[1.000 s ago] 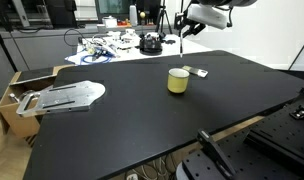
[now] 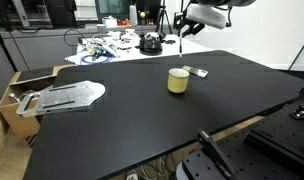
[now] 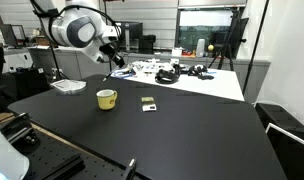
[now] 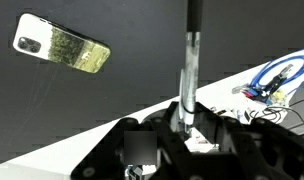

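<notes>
A slim pen-like object (image 4: pixel 191 60), dark at its far end and silver along its shaft, is held in my gripper in the wrist view. The fingers are shut on its near end. From exterior view 1, the gripper (image 2: pixel 180 27) is up in the air with the object hanging down, apart from the table. A yellow cup (image 2: pixel 178 81) stands upright, nearer the camera than the gripper; its inside cannot be made out. In exterior view 2 the same cup (image 3: pixel 107 100) stands to the left of a phone-like item (image 3: pixel 148 104), which lies flat.
The dark tabletop (image 2: pixel 112 125) has wide free room in front and to the left. A light tray (image 2: pixel 70 96) lies at the left. Behind the far edge is clutter with blue cables (image 4: pixel 277 72), seen in the wrist view.
</notes>
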